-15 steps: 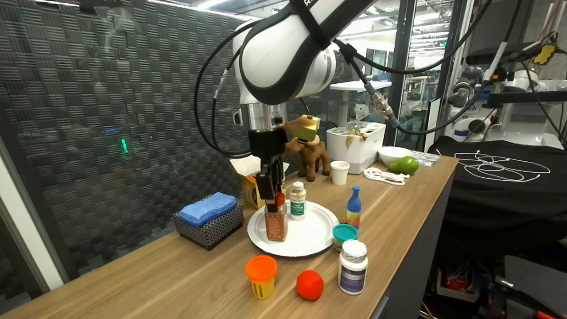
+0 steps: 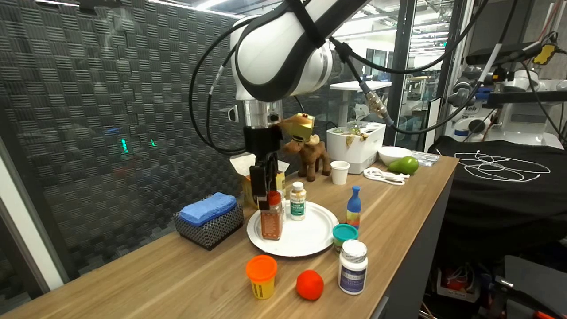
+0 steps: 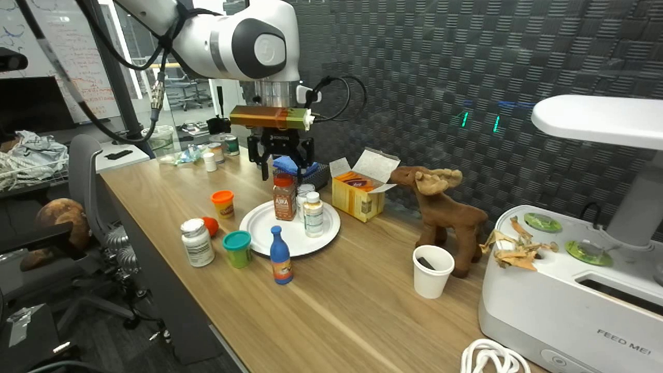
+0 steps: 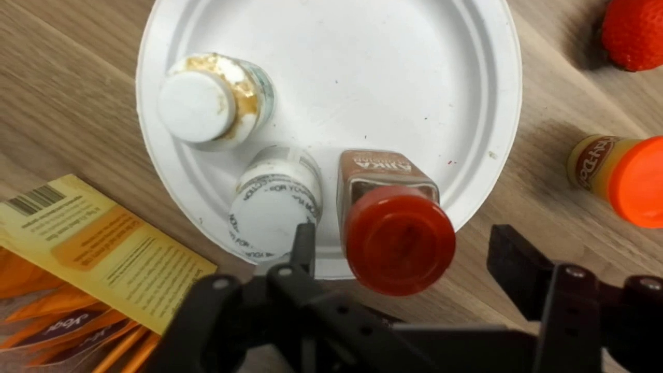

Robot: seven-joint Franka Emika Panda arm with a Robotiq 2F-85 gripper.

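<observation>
A spice jar with a red cap (image 4: 399, 241) stands upright on the white paper plate (image 4: 398, 74), near the rim. Over it is my gripper (image 3: 283, 175), its fingers apart on either side of the cap. In the wrist view, clear space shows between the cap and the right finger; the left finger (image 4: 304, 248) is nearer the cap, also with a gap. Two white-capped bottles share the plate: one (image 4: 273, 214) close beside the jar and partly behind the left finger, the other (image 4: 199, 105) farther off.
Around the plate stand an orange-lidded tub (image 2: 262, 276), a red ball (image 2: 309, 285), a white pill bottle (image 2: 353, 268), a teal-lidded tub (image 3: 237, 248) and a blue bottle (image 3: 280, 258). An open tea box (image 3: 359, 192) is close behind. The plate's middle is bare.
In exterior view 1 my gripper has shifted left and slightly up from the jar. The jar itself stands slightly farther left on the plate.
</observation>
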